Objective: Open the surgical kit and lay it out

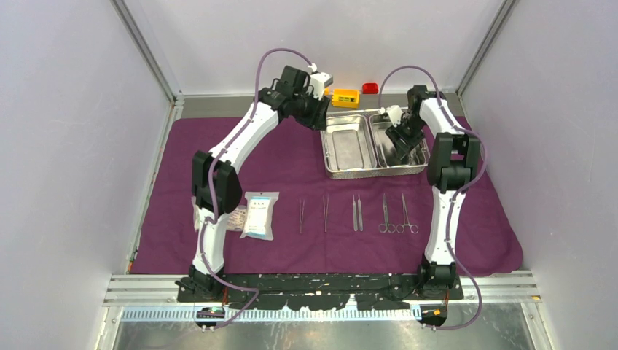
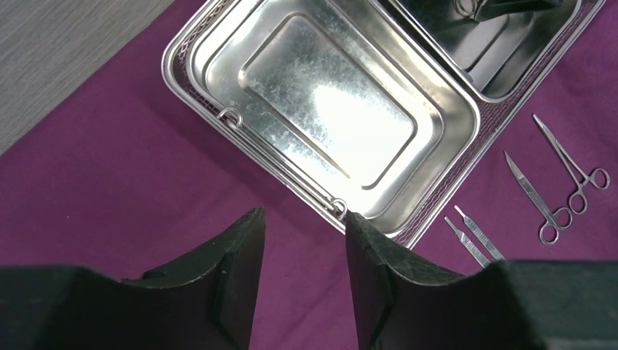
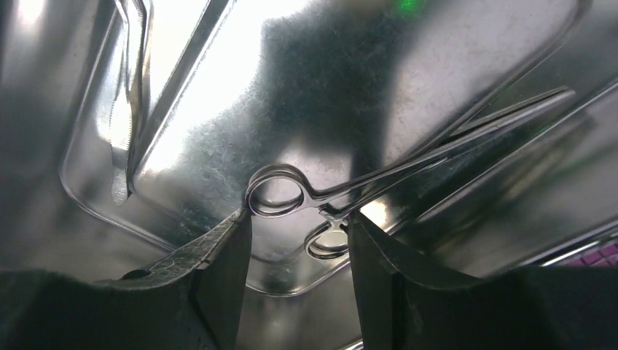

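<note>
A mesh metal basket [image 1: 373, 173] holds two steel trays. The left tray [image 1: 346, 142] is empty. In the right tray [image 1: 381, 131] lie a ring-handled clamp [image 3: 408, 171] and some thin metal instruments [image 3: 122, 124]. My right gripper stands open over that tray, fingertips on either side of the clamp's ring handles; whether they touch is unclear. At the basket's left wall my left gripper is open and empty, one fingertip near the wire handle [image 2: 291, 171]. In a row on the cloth lie tweezers [image 1: 326, 214], scalpels [image 1: 355, 214], scissors [image 1: 386, 215] and a clamp [image 1: 405, 214].
White packets [image 1: 259, 215] lie on the purple cloth [image 1: 284, 164] at front left. Behind the basket stand a yellow box [image 1: 345, 98] and a red one [image 1: 370, 88]. Bare cloth spreads left of the basket and at far right.
</note>
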